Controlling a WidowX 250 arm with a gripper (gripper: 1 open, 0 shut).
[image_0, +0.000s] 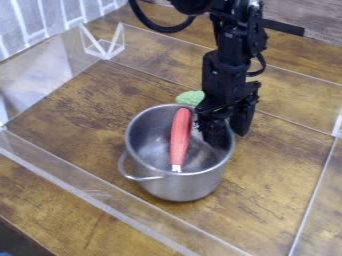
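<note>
My black gripper (223, 118) is down at the right rim of a steel pot (167, 178), its lower end partly over the pot's inside; I cannot tell whether it is open or shut or whether anything is between the fingers. A red-handled utensil (179, 135) lies in the pot, tilted lengthwise. A green cabbage-like object (190, 99) shows behind the pot and gripper, mostly hidden by them.
The wooden table (80, 120) is clear at left and right. Clear panels or edges run along the near left and far right. A clear V-shaped item (104, 42) stands at the back left.
</note>
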